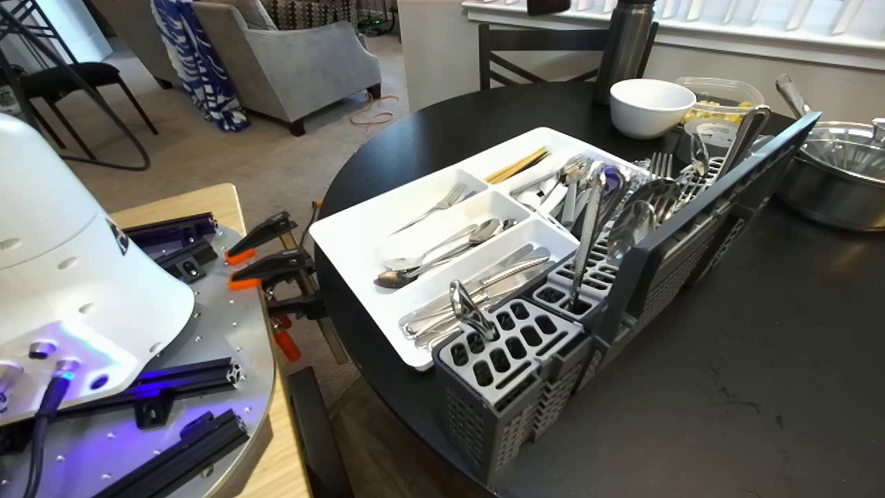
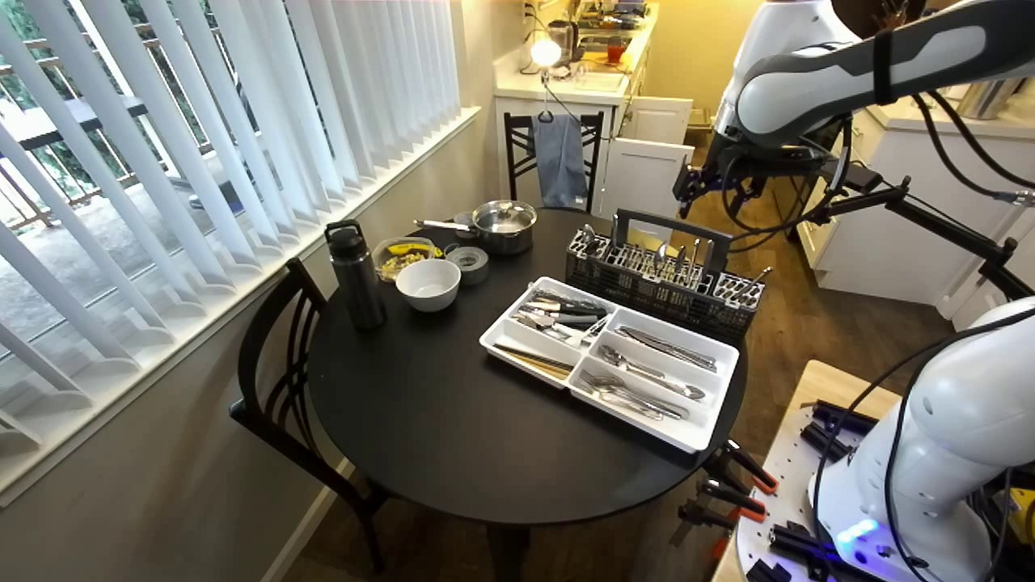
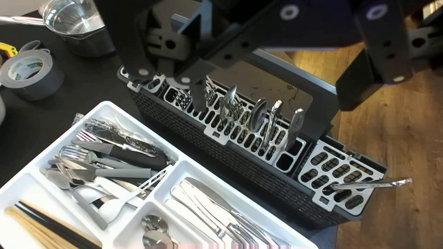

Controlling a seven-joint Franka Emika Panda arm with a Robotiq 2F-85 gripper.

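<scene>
My gripper is open above the grey cutlery basket [image 3: 232, 164], its fingers [image 3: 356, 83] wide apart with nothing between them. In exterior view 2 the gripper [image 2: 686, 186] hangs well clear of the basket, at its far side; exterior view 1 does not show it. Several utensils stand upright in the basket's slots, among them a spoon [image 3: 258, 115] and a knife [image 3: 295, 126]. One handle [image 3: 373, 184] leans out of the end section. Beside the basket lies a white divided tray [image 2: 565, 386] with forks, spoons, knives [image 2: 665, 346], chopsticks [image 2: 534, 360] and mixed utensils in separate compartments.
A pot with a glass lid [image 2: 504, 225], a tape roll [image 3: 31, 74], a white bowl [image 2: 428, 283], a food container [image 2: 398, 254] and a dark bottle [image 2: 355, 276] stand beyond the tray. The black table [image 2: 437, 417] has free room on its window side.
</scene>
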